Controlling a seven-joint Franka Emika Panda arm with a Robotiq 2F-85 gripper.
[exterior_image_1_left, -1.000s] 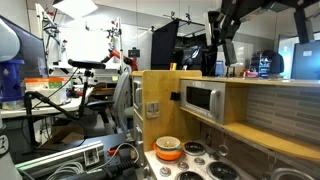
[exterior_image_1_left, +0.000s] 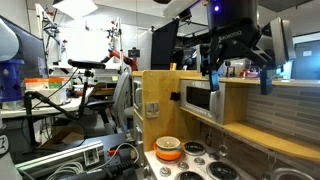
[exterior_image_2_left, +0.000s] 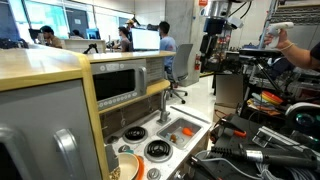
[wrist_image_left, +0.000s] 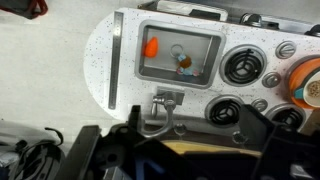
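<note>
High over the toy kitchen counter (wrist_image_left: 205, 100), my gripper (exterior_image_1_left: 239, 76) hangs with its fingers wide apart and nothing between them. Both dark fingers (wrist_image_left: 118, 148) show along the lower part of the wrist view. Below lies a grey sink (wrist_image_left: 148, 71) holding an orange item (wrist_image_left: 151, 47) and a small multicoloured item (wrist_image_left: 185, 64). A faucet (wrist_image_left: 160, 105) stands at the sink's edge. In the first exterior view an orange pot (exterior_image_1_left: 169, 155) sits on the counter, with a pale bowl (exterior_image_1_left: 167, 142) in or on it.
Several burners (wrist_image_left: 242, 67) lie beside the sink. A microwave (exterior_image_1_left: 202, 97) and a wooden shelf (exterior_image_1_left: 275, 135) rise behind the counter. A grey strip (wrist_image_left: 115, 60) lies at the counter's left end. People sit at desks in the background.
The gripper has come down and shifted left in the first exterior view. Its fingers stay apart. The pot, counter and shelf look unchanged.
</note>
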